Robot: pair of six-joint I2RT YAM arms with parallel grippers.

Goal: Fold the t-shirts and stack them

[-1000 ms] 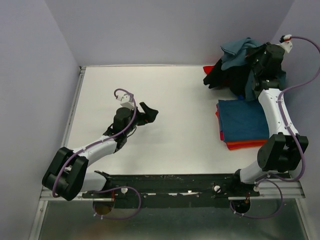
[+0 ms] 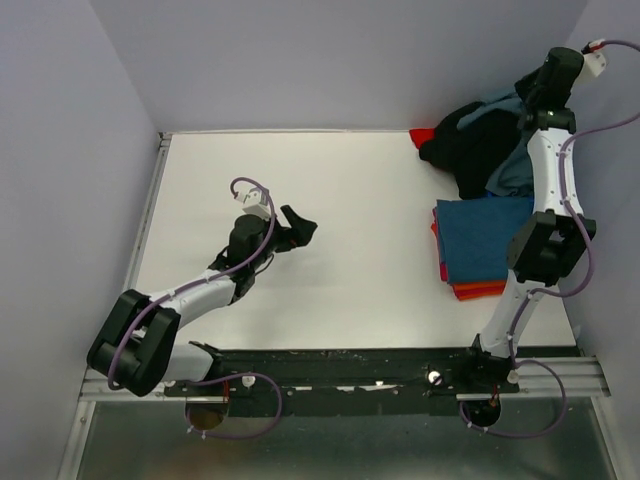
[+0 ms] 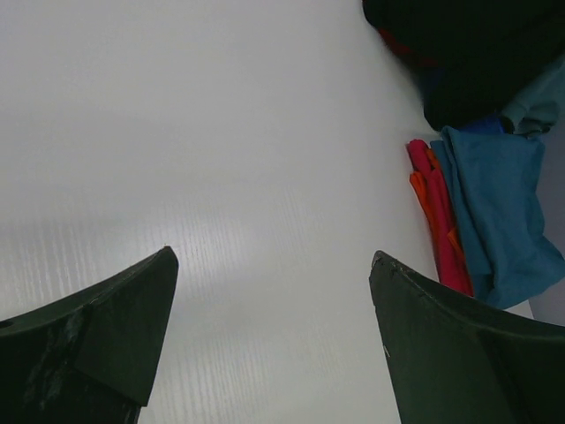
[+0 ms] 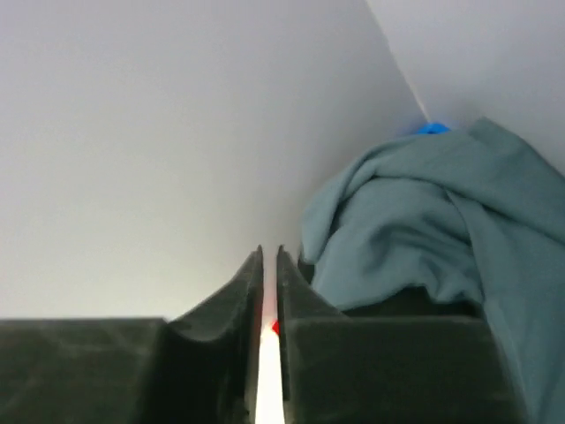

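A folded teal shirt [image 2: 485, 238] tops a stack with red and orange layers at the right of the table, also seen in the left wrist view [image 3: 503, 212]. Behind it lies a loose heap of black [image 2: 460, 150] and grey-teal shirts [image 4: 415, 221]. My right gripper is over that heap at the back right, mostly hidden by its arm in the top view; its fingertips appear close together in its blurred wrist view, and whether it holds cloth is unclear. My left gripper [image 2: 300, 225] stands open and empty over the middle left of the table.
The white table [image 2: 350, 290] is bare across its left and middle. Grey walls [image 2: 350, 60] border the back and right, close to the right arm and the heap.
My right arm has moved up and toward the back right corner. The grey-teal shirt in the heap has shifted, showing more black cloth. The left arm is unchanged.
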